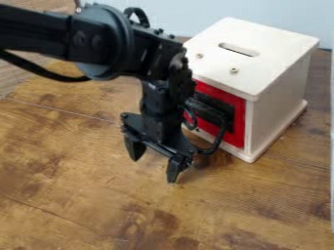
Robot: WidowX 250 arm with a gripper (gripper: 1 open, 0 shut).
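Note:
The black gripper (154, 159) hangs low over the wooden tabletop (92, 205), fingers pointing down and spread open, with nothing visible between them. To its right stands a pale wooden box (268, 93) with a slot and screws on top. Its front has a red panel (235, 137) with black hardware, partly hidden by the arm and cables.
The arm (39, 34) reaches in from the upper left. A pale wall (156, 8) runs behind the box. The front and left of the tabletop are clear.

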